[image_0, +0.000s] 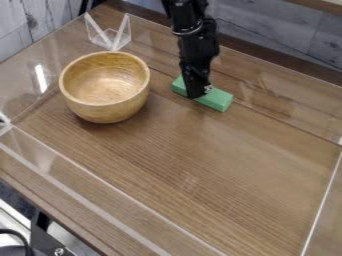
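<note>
A black robot arm (191, 35) reaches down from the top of the view, its gripper (199, 84) low over a green rectangular block (215, 99) on the wooden table (187, 180). The fingertips are at the block's upper left part; whether they are open or shut on it is too small to tell.
A large tan bowl (104, 100) stands left of the block. A clear, angular plastic object (110, 36) lies at the back left. The front and right of the table are clear.
</note>
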